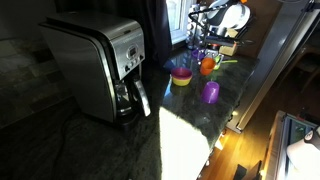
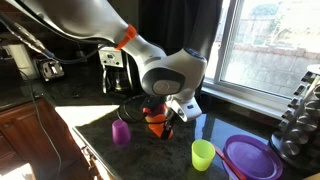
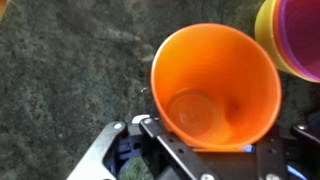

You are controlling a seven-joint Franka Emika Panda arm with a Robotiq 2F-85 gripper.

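My gripper is shut on an orange cup [image 3: 205,75], whose open mouth faces the camera in the wrist view. The same orange cup [image 1: 207,66] shows in exterior view 1, behind a purple cup [image 1: 210,92] on the counter. To its left sit stacked yellow and pink cups [image 1: 181,76]; their rims [image 3: 268,35] appear at upper right in the wrist view, close beside the orange cup. In exterior view 2 the arm partly hides the orange cup [image 2: 159,123], and I cannot tell whether its base touches the counter.
A yellow-green cup [image 2: 203,154] and a purple plate [image 2: 245,158] stand toward the window side. The coffee maker [image 1: 105,62] takes up the near left. Dark counter [image 2: 158,163] lies clear in front of the cups.
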